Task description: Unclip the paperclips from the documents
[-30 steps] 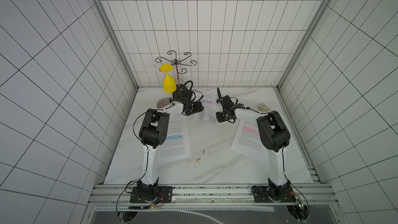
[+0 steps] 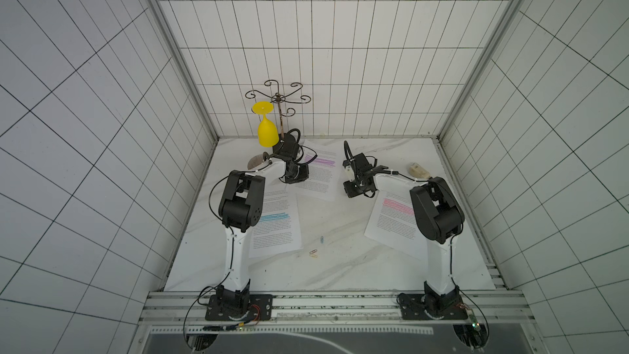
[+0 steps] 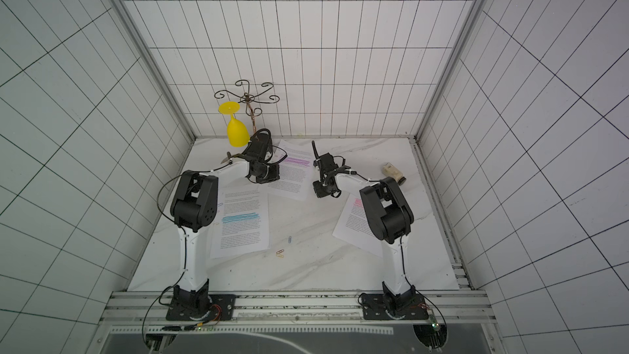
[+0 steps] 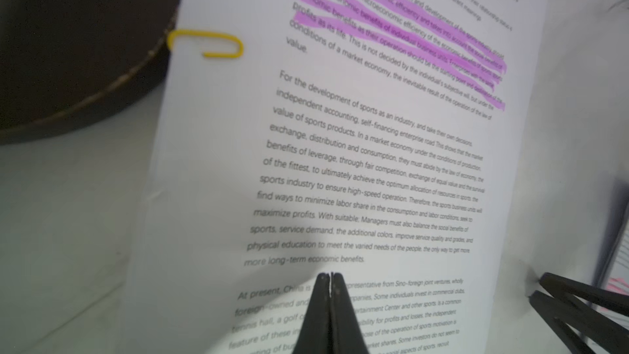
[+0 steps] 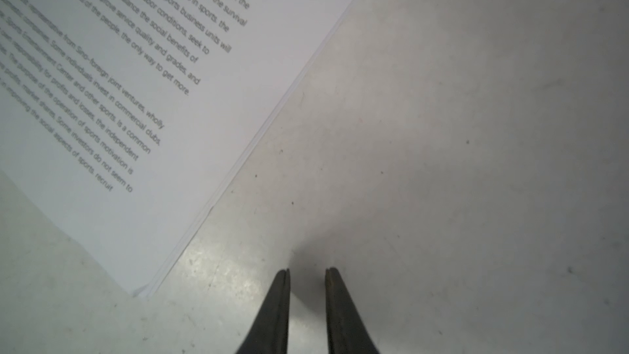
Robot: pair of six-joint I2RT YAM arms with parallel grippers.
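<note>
A yellow paperclip (image 4: 204, 42) is on the left edge of the purple-highlighted document (image 4: 386, 150) at the back middle. My left gripper hangs over that document, shut, nothing seen between its fingers. My right gripper is part open and empty, above bare table right of the document's edge. A blue-highlighted document (image 2: 274, 236) lies front left, a pink-highlighted one (image 2: 393, 226) front right. A few loose paperclips (image 2: 313, 251) lie at the front middle.
At the back left stand a dark metal stand (image 2: 278, 98) with a yellow glass (image 2: 267, 131) on it. A small beige object (image 2: 416, 170) lies back right. The front middle table is mostly clear.
The purple-highlighted document, bent up earlier, now lies flat. My left gripper has moved left; the right one has moved slightly toward the front right.
</note>
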